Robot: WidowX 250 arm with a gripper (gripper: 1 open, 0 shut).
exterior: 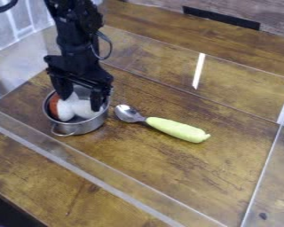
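My gripper (79,84) is a black arm reaching down from the top left, open, with its fingers over a steel pot (77,126) on the wooden table (204,186). In the pot lie a white rounded object (74,110) and a reddish item (56,105), partly hidden by the fingers and the rim. A spoon (129,113) with a pale yellow-green handle (174,129) lies to the right of the pot.
A thin white strip (199,71) lies at the upper right of the table. A pale edge runs along the far right, and a light transparent area is at the upper left. The front and right of the table are largely clear.
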